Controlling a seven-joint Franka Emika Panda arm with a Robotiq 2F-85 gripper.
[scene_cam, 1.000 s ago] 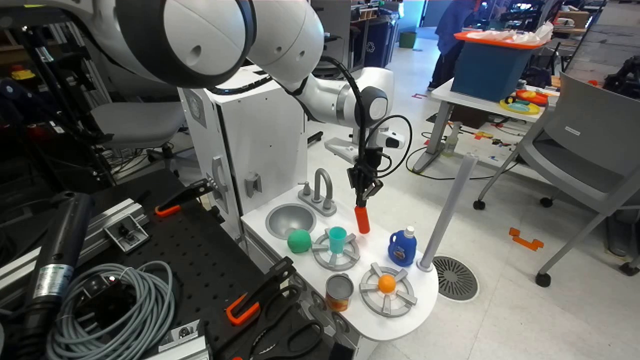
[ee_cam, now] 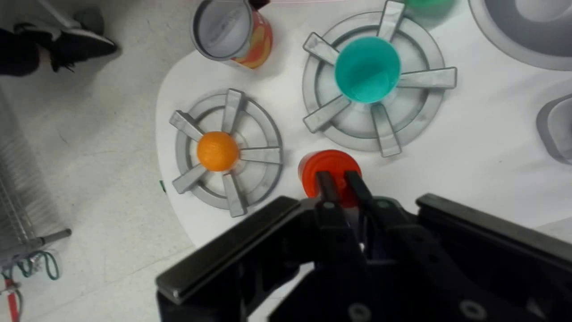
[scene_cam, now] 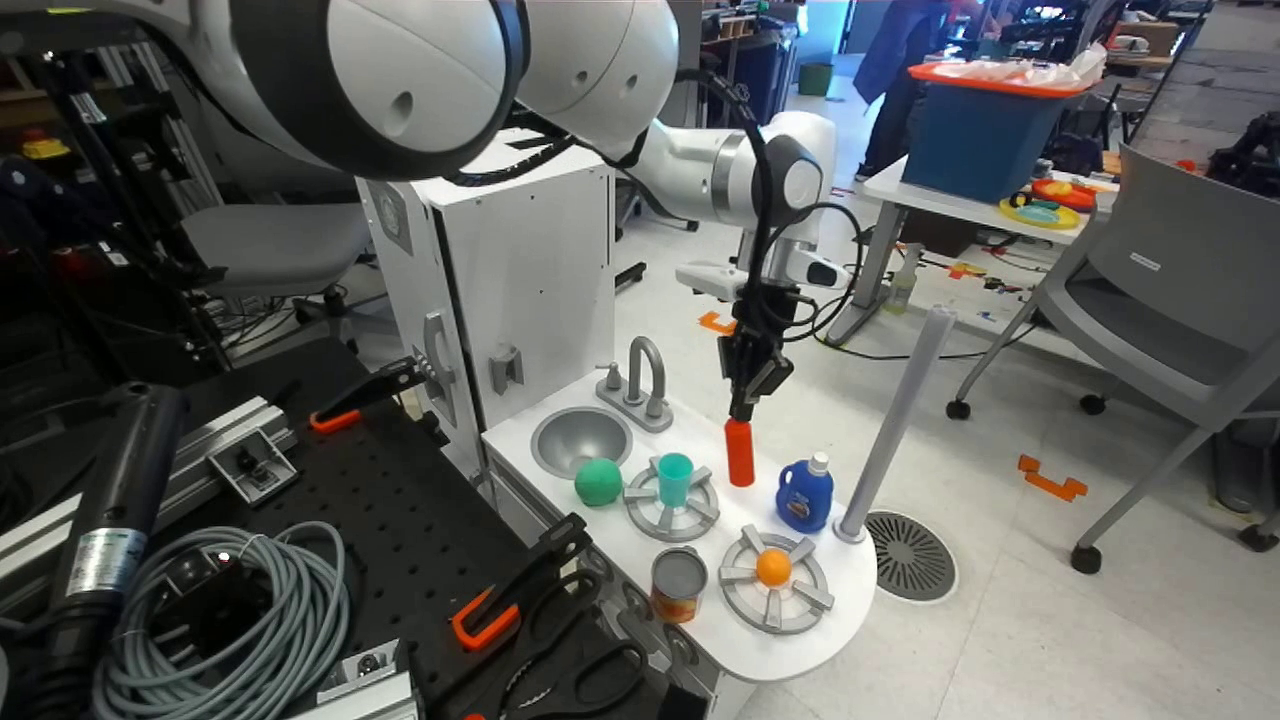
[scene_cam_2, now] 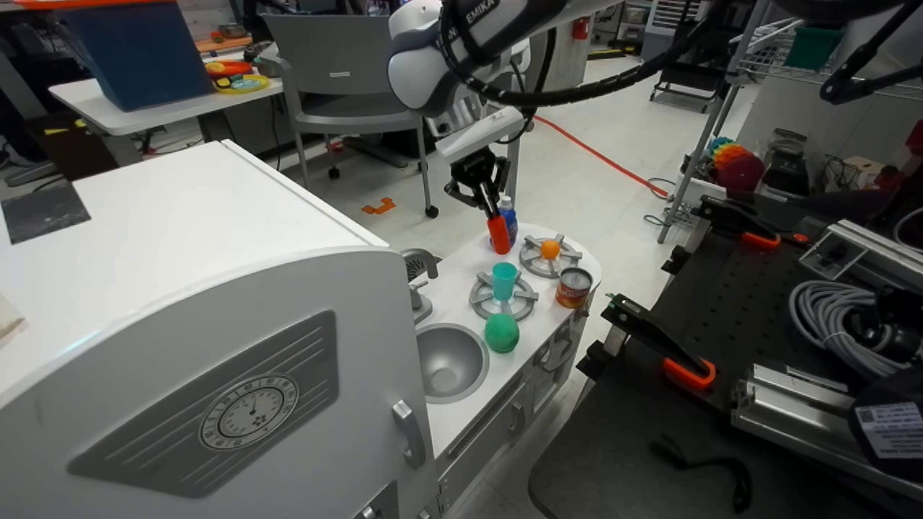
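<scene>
My gripper is shut on the top of a red cylinder, its two black fingertips pinching it in the wrist view. The cylinder hangs nearly upright over the back of the white counter; whether its base touches the surface, I cannot tell. In exterior view 2 the red cylinder appears slightly tilted, in front of the blue bottle. A teal cup stands on one grey burner, and an orange ball rests on the other.
The blue bottle stands right of the cylinder, near a grey post. A can sits at the counter's front edge. Beside the sink lies a green ball. Bare counter shows behind the cup's burner.
The arm has shifted right in exterior view 1, carrying the red cylinder toward the blue bottle and slightly lower in the picture. The cylinder looks more upright. Counter items stayed put.
</scene>
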